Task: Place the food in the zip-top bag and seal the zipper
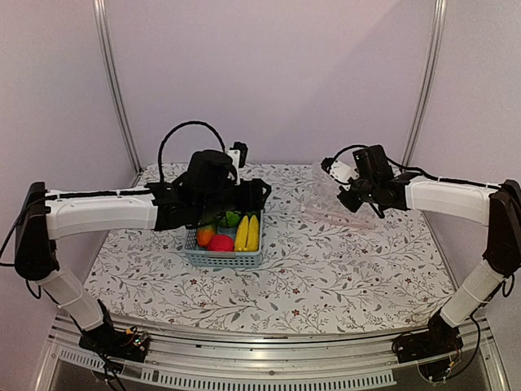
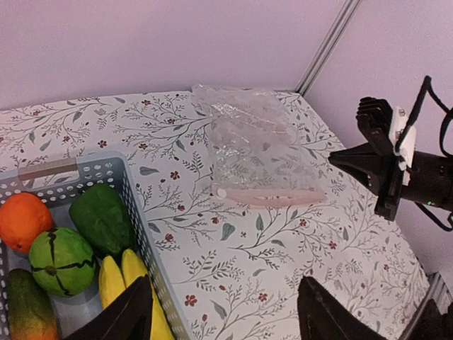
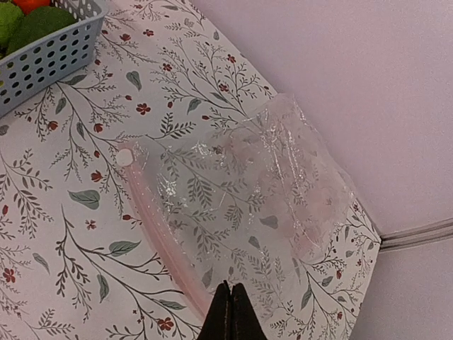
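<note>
The clear zip-top bag (image 3: 233, 191) lies flat and empty at the back right of the table. Its pink zipper edge (image 3: 164, 244), with a white slider (image 3: 124, 157) at one end, faces the front. My right gripper is shut with nothing between its fingers; in the left wrist view it hangs to the right of the bag, clear of the pink edge. My left gripper stands open and empty above the right side of the basket. In the basket are an orange (image 2: 23, 222), a green pepper (image 2: 101, 219), a striped melon (image 2: 61, 261) and yellow bananas (image 1: 247, 235).
The grey basket (image 1: 221, 259) sits left of centre, also holding a red item (image 1: 221, 243) and a green-orange papaya (image 2: 30, 308). Bare patterned cloth (image 1: 317, 277) covers the middle and front. Walls close in the back and right.
</note>
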